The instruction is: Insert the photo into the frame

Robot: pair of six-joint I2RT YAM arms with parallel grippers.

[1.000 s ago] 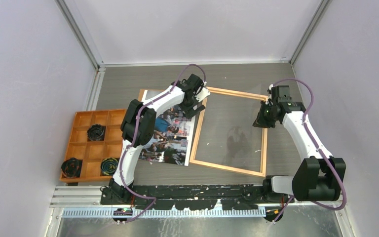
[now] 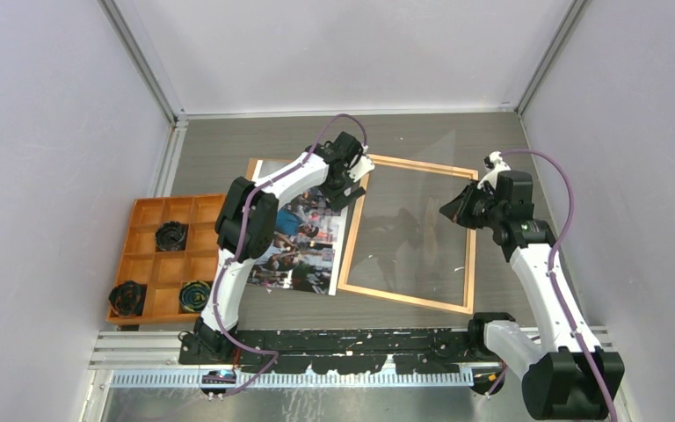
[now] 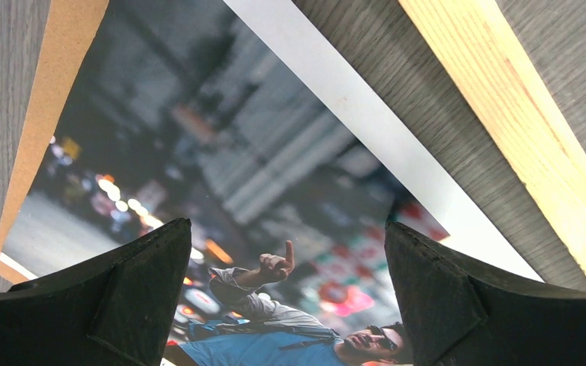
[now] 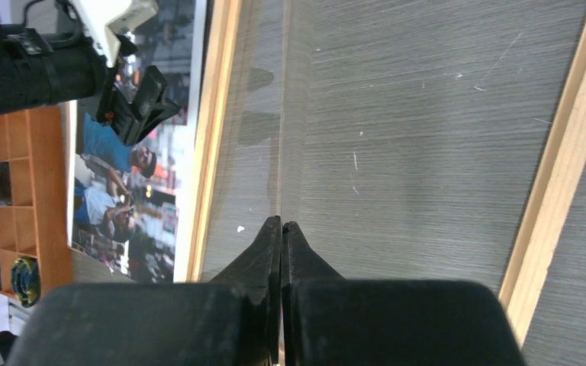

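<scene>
The photo [image 2: 303, 251] lies face up on a brown backing board [image 3: 49, 99], left of the empty-looking wooden frame [image 2: 404, 301]. Over the photo's upper right part, my left gripper [image 2: 349, 195] stands open, its two fingers [image 3: 137, 290] apart with only the photo visible below. My right gripper is above the frame's right side, fingertips together. A thin clear sheet [image 4: 294, 99] runs up from between them, seen nearly edge-on. Its full outline is hard to make out.
An orange compartment tray [image 2: 163, 264] with several dark coiled items stands at the left. A narrow strip of grey table separates photo and frame. Bare table [image 2: 413, 136] lies behind the frame.
My right gripper has shifted left and slightly up the view, turning to point more toward the left. Reflections inside the frame have changed shape. The left arm and photo have stayed still.
</scene>
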